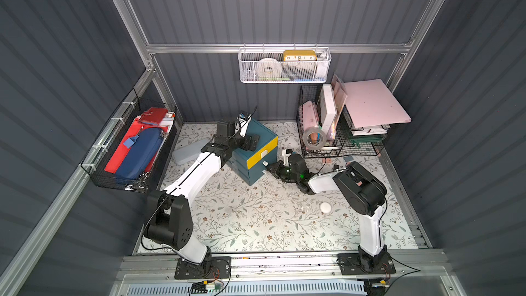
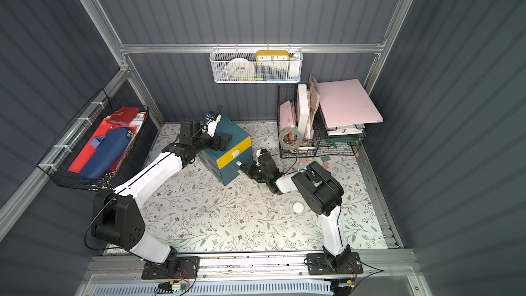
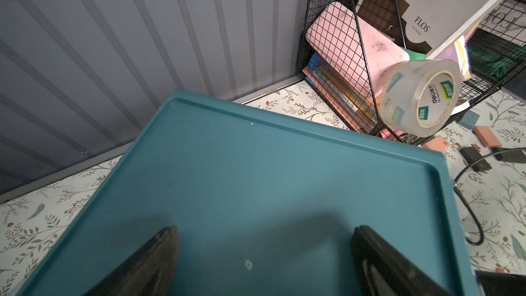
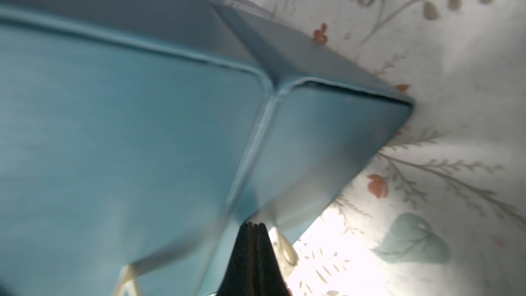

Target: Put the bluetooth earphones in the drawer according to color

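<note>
The teal cabinet (image 1: 240, 173) has a yellow top drawer front (image 1: 262, 153), with teal drawers below. My right gripper is shut with nothing between its fingertips, close to the teal fronts. Just to the right of its fingers, outside them, is the pale bottom drawer handle (image 4: 285, 249); another pale handle (image 4: 127, 280) appears at lower left. Over the cabinet's top panel (image 3: 285, 186), my left gripper is open, fingers spread wide. On the table lies a small white round object (image 1: 325, 207); whether it is an earphone case I cannot tell.
Behind and to the right stands a black wire basket (image 1: 306, 150) with a tape roll (image 3: 419, 96) at its front. Small blocks (image 3: 486, 136) lie on the table near it. A grey-white flat item (image 1: 189, 152) rests left of the cabinet. The front table area is clear.
</note>
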